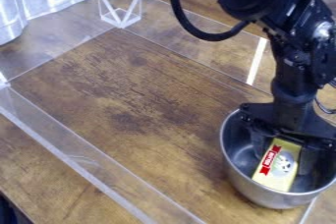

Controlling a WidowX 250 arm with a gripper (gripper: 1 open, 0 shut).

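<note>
A steel bowl (250, 184) sits at the lower right of the table. Inside it is a yellow packet (281, 169) with a red label and a small pale picture. My black gripper (286, 138) reaches down into the bowl over the top end of the packet. Its fingertips are mostly hidden in the bowl's shadow and behind the packet, so how they grip is hard to make out.
A wooden table (132, 110) with clear plastic edging has a wide free middle and left side. A clear bracket (120, 12) stands at the back left, by a white curtain (39, 2).
</note>
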